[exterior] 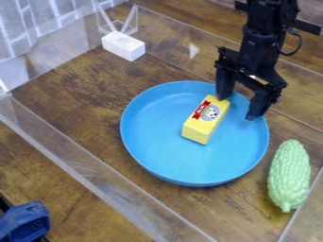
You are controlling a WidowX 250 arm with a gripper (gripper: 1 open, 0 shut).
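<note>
A yellow box [202, 127] with a red label and a round picture lies on a blue plate [161, 146]. Over the plate's back edge, the black gripper [239, 107] points down with its fingers spread, one beside the box's upper end and the other toward the plate's right. I cannot make out anything held between them.
A white block [123, 44] lies at the back left. A green bitter melon [289, 176] is at the right of the plate. A blue object [21, 223] sits at the bottom left corner. The wooden surface left of the plate is clear.
</note>
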